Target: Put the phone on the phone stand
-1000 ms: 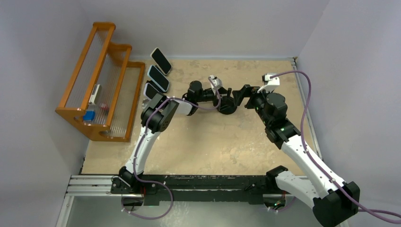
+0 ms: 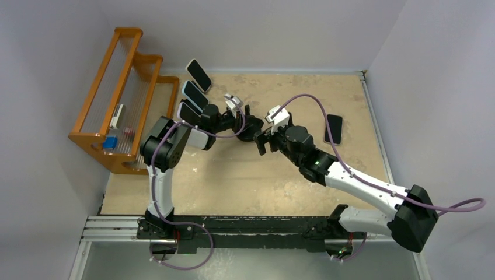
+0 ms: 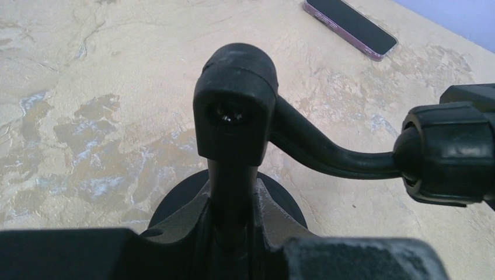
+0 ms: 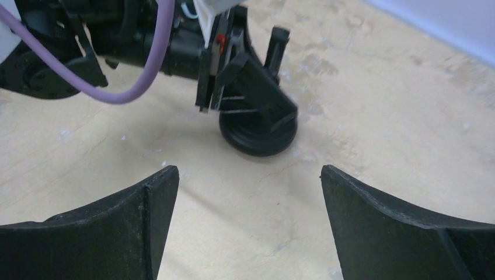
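Note:
The black phone stand, with round base and jointed arm, is at table centre. My left gripper has its fingers closed round the stand's post, below the joint. My right gripper hangs open just right of the stand; in the right wrist view its fingers frame bare table below the stand's base. A dark phone lies flat at the table's right, also seen at the top of the left wrist view as a purple-edged phone.
Several propped phones stand at back left beside a wooden rack. Walls bound the back and sides. The front of the table is clear.
The stand and my left gripper have moved leftward across the table. My right gripper has moved left and down in the top view, following the stand.

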